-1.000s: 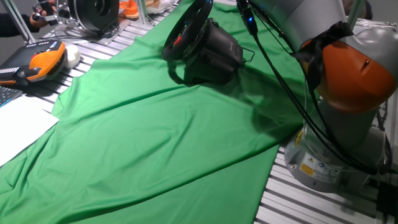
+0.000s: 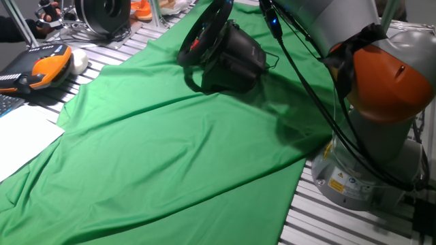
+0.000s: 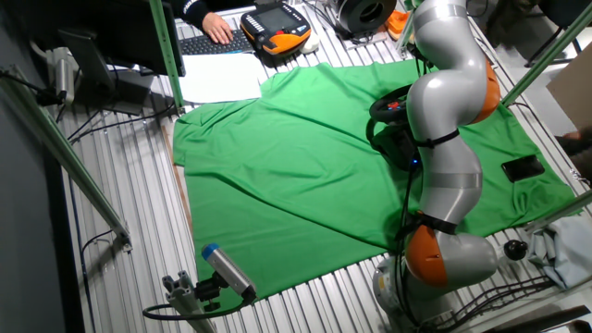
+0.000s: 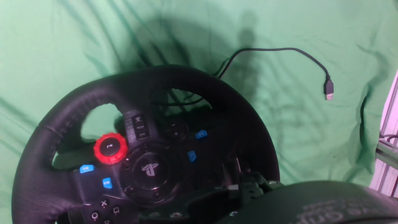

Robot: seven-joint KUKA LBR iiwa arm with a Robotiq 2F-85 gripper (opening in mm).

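A black racing wheel with a red dial and blue buttons fills the lower left of the wrist view. Its black base rests on the green cloth, the rim tilted. From behind the rim a black cable curves across the cloth to a USB plug. My gripper reaches in from the lower right, close over the wheel's right side. Its dark body hides part of the wheel, and the fingers are too dark to read. In both exterior views the gripper is hidden or out of frame.
The arm stands over the cloth's right part. Beyond it lies a flat black object. An orange-black pendant, white paper and a person's hand are at the far edge. A camera stands near the front. The cloth's left half is clear.
The arm, wheel and cloth look the same throughout. Only the person's hand at the far left, by a dark object, shifts slightly.
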